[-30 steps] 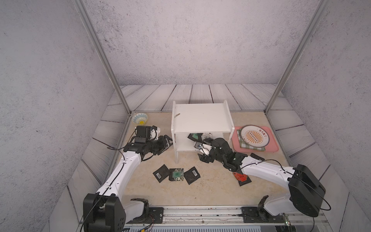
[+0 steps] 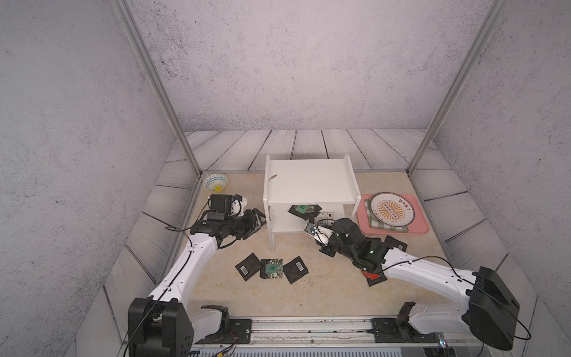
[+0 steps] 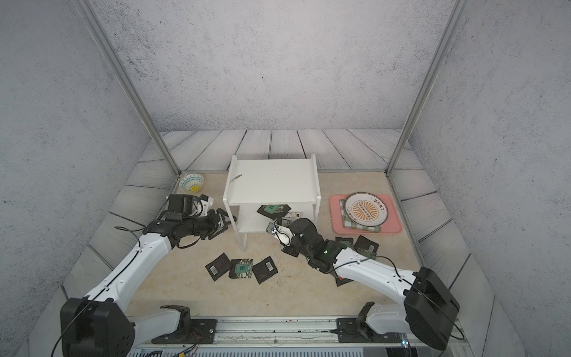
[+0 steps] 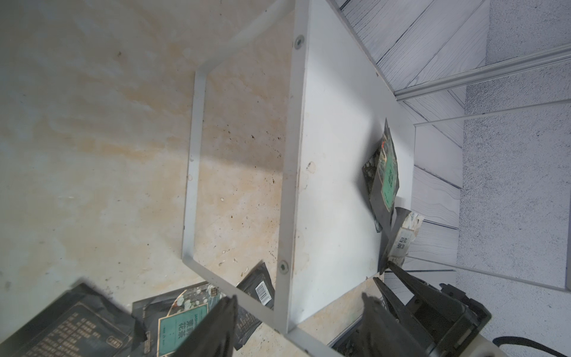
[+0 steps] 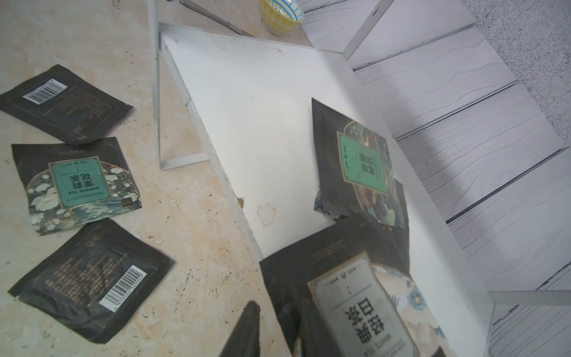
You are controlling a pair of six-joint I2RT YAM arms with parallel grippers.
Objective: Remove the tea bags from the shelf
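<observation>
On the lower board of the white shelf (image 2: 312, 178) lie a green-labelled tea bag (image 5: 362, 160), another dark bag (image 5: 402, 205) partly under it, and a white tea bag (image 5: 362, 309) overhanging the front edge. The left wrist view shows my right gripper at the white bag's near edge, its fingers parted. In the right wrist view its fingers (image 5: 244, 333) are at that bag's lower corner; a firm hold cannot be made out. My left gripper (image 2: 260, 220) is open beside the shelf's left side, nothing between its fingers.
Several black tea packets (image 2: 272, 268) lie on the table in front of the shelf, with others (image 3: 365, 245) under and around the right arm. A pink tray (image 2: 419, 223) with a plate stands at right, a bowl (image 2: 215, 182) back left.
My right arm has shifted right and slightly forward, its gripper moving right along the shelf front. More of the green-labelled bag shows. The left arm stays still.
</observation>
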